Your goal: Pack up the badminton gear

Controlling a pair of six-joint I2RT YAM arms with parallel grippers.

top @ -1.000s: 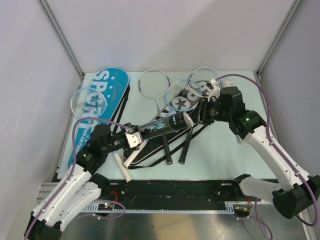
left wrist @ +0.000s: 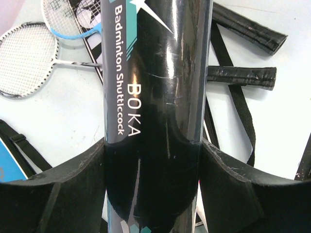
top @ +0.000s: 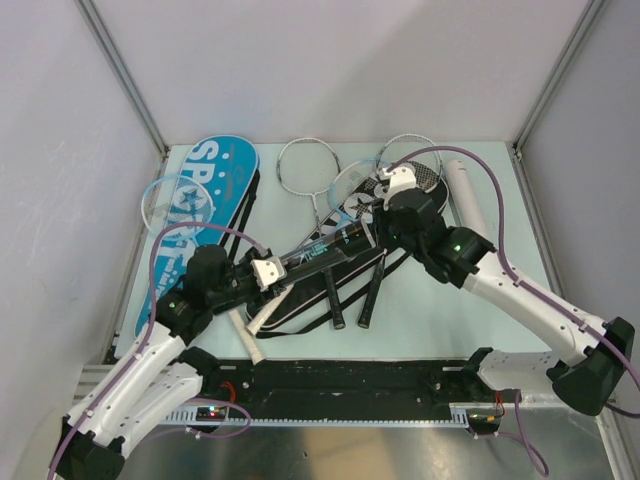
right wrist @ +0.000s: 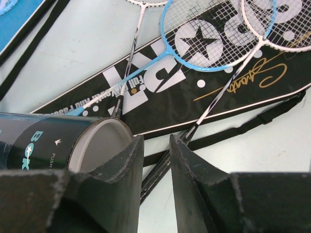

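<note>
My left gripper is shut around a black shuttlecock tube, which is held raised and tilted toward the right. Its "BOKA Badminton Shuttlecock" print faces up in the left wrist view, between the two fingers. The tube's pale round end shows in the right wrist view. Close to that end is my right gripper, open with a narrow gap and nothing between its fingers. Below lies a black racket bag. Across it rest several rackets, among them a blue-rimmed one and a white-rimmed one.
On the left lies a blue racket bag with a blue-rimmed racket over it. A white-rimmed racket reaches toward the back edge. A pale tube lies at the right. The front right of the table is bare.
My right gripper has moved left to the tube's end, now covering it in the top view. The tube end has shifted slightly left. The pale tube at right is now uncovered.
</note>
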